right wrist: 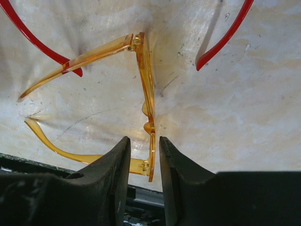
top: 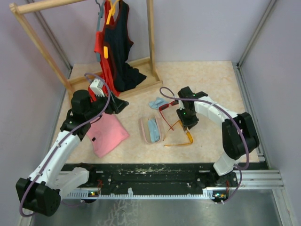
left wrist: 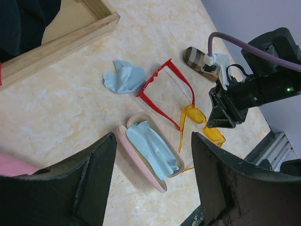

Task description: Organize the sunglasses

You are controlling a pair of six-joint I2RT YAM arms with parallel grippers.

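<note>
Amber sunglasses [top: 190, 137] lie unfolded on the table right of the pink case [top: 143, 132]. Over their front piece, my right gripper is part open. In the right wrist view, its fingers [right wrist: 121, 155] straddle the amber frame [right wrist: 148, 87] near one hinge, with a gap on each side. Red sunglasses [left wrist: 160, 111] lie unfolded just behind, one temple tip touching or crossing an amber temple. Inside the open case is a blue cloth [left wrist: 154, 146]. My left gripper [top: 121, 107] hangs open and empty above the left part of the table.
Another blue cloth [left wrist: 124, 77] lies behind the case. A brown striped object [left wrist: 193, 59] sits partly behind the right arm. Folded pink fabric [top: 106, 134] is at left, below a wooden rack [top: 155, 75] with hanging clothes. The table's right side is clear.
</note>
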